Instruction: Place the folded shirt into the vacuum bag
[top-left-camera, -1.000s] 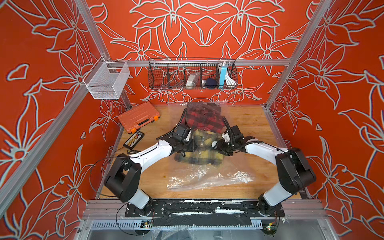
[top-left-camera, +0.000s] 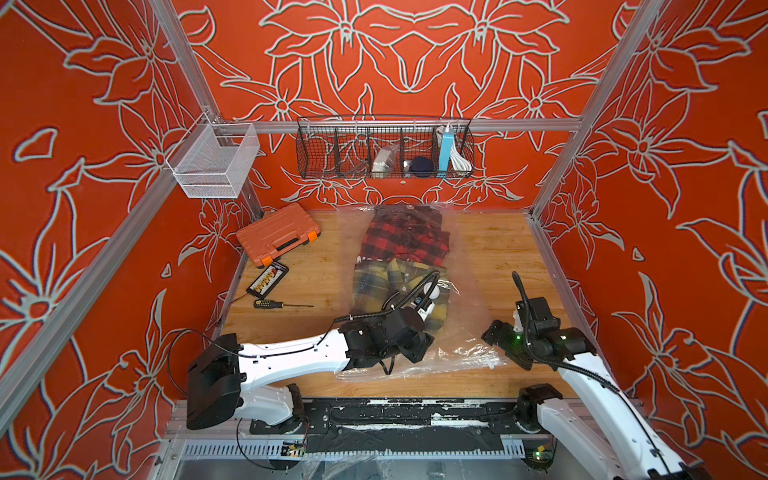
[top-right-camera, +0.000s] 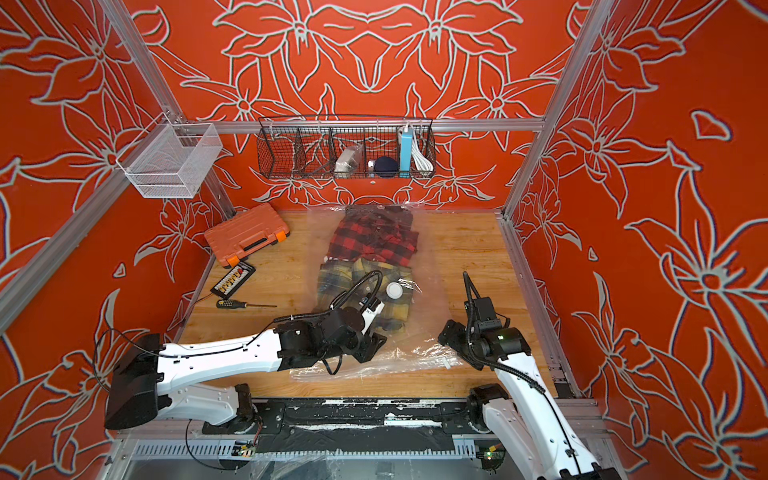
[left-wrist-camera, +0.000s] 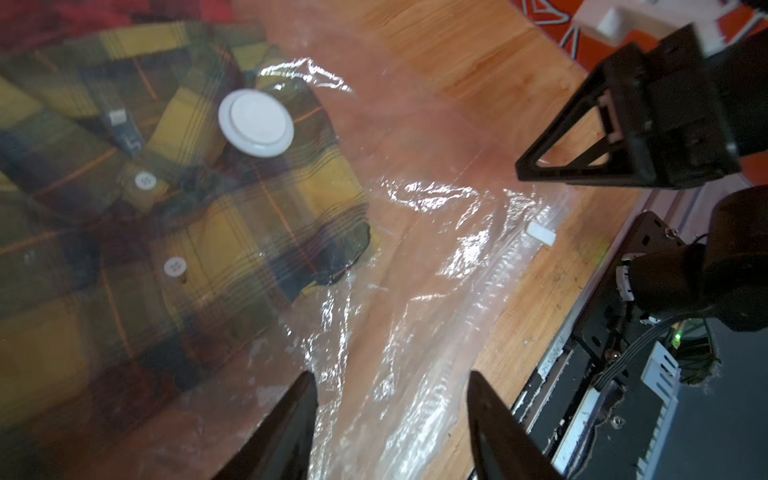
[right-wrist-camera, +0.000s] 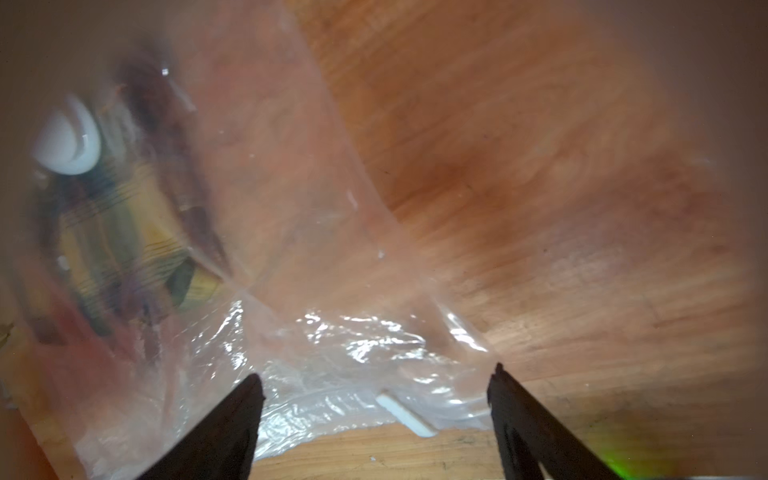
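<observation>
The clear vacuum bag (top-left-camera: 472, 344) lies on the table with a red plaid shirt (top-right-camera: 372, 240) at the back and a yellow-green plaid shirt (left-wrist-camera: 200, 232) in front, seen through the film; whether each is wholly inside I cannot tell. A white round valve (left-wrist-camera: 255, 120) is over the front shirt. A small white slider (right-wrist-camera: 405, 412) sits at the bag's front edge. My left gripper is open above the front part of the bag, nothing seen between its fingers. My right gripper is open near the front right corner, above that edge, with nothing seen held.
An orange case (top-left-camera: 276, 232), a bit set (top-left-camera: 268, 278) and a screwdriver (top-left-camera: 272, 304) lie at the left. Wire baskets (top-left-camera: 384, 148) hang on the back and left rails. The table (top-left-camera: 512, 256) is bare right of the bag.
Both grippers have moved from over the yellow-green shirt toward the front of the table, the right one also out to the right. The shirts and bag look much the same.
</observation>
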